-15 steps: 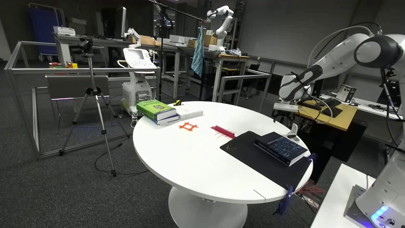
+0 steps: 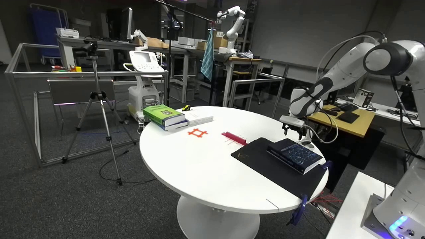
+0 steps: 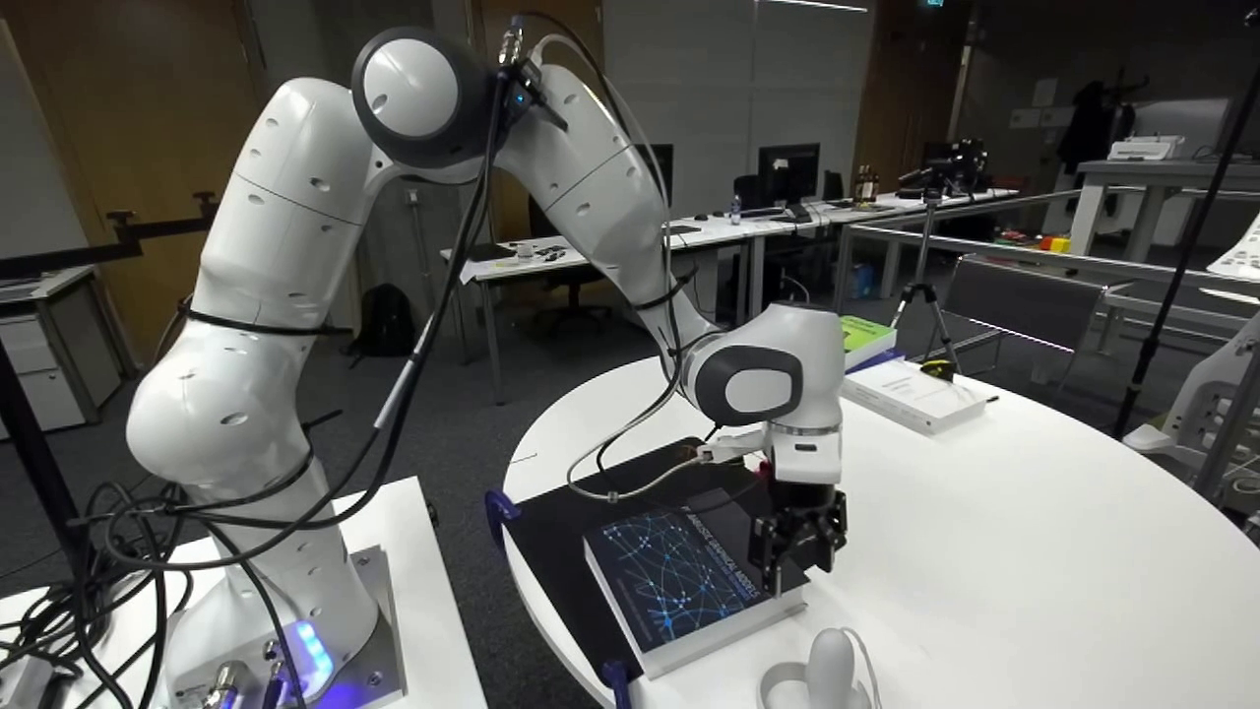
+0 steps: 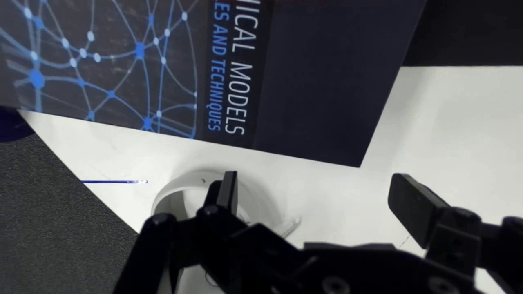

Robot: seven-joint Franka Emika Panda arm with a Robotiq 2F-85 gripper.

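Observation:
My gripper is open, its two fingers wide apart and nothing between them. It hangs above the table near the end of a thick dark blue book (image 4: 314, 73) with a network pattern on its cover. The book (image 3: 673, 573) lies flat, mostly on a black mat (image 2: 255, 153). Beside it on the bare tabletop stands a white ringed device with a handle (image 3: 830, 668), which looks like a hand controller. In the wrist view the left finger partly hides that device's ring (image 4: 169, 196).
Across the round white table (image 2: 179, 159) are a green book (image 2: 163, 114) on a blue one, a white book (image 3: 915, 394), a red piece (image 2: 235, 138) and an orange frame (image 2: 197, 132). Blue clamps (image 2: 300, 209) grip the near edge. The table's middle is largely clear.
The arm has moved left and a little down in exterior view 1, bringing the gripper lower, and it now partly covers the white device. The book and other table items have not moved.

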